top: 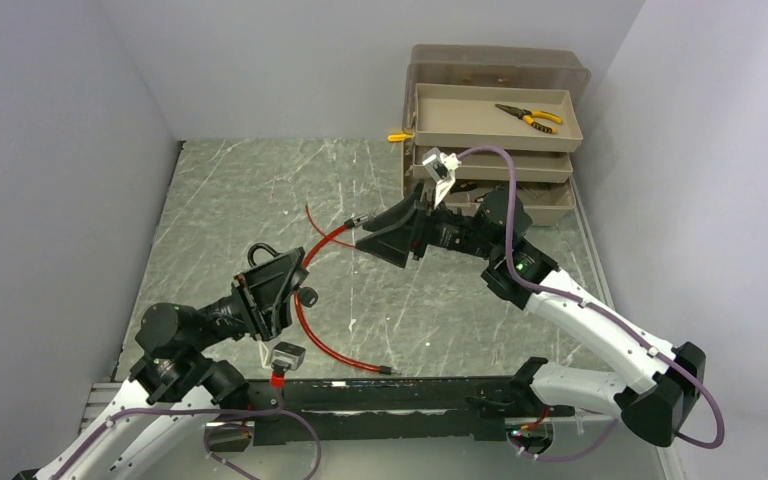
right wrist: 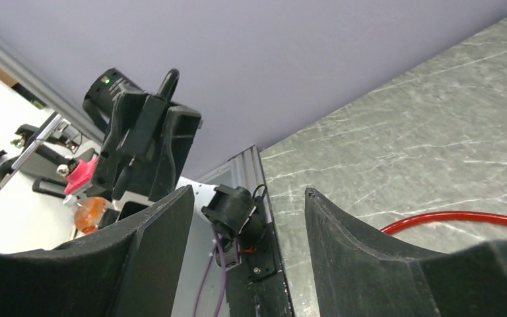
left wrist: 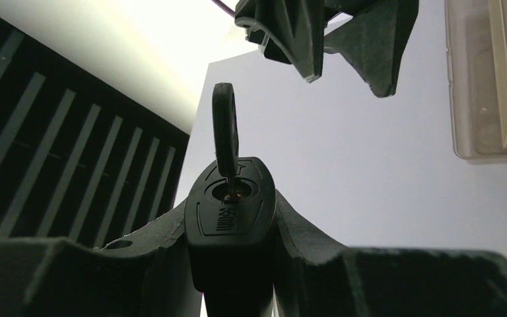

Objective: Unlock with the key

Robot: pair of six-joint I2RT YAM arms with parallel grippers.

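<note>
My left gripper (top: 282, 285) is shut on a black padlock, whose body (left wrist: 230, 224) fills its fingers in the left wrist view. A key (left wrist: 225, 129) stands upright in the lock's keyhole. In the right wrist view the shackle (right wrist: 169, 84) shows beside that gripper. My right gripper (top: 385, 235) is open above the table, apart from the lock and key, with nothing between its fingertips in its wrist view.
A red hose (top: 345, 357) and a thin red cord (top: 312, 219) lie on the marble table (top: 210, 210). A tiered organiser holds pliers (top: 528, 115) at the back right. The table's left side is clear.
</note>
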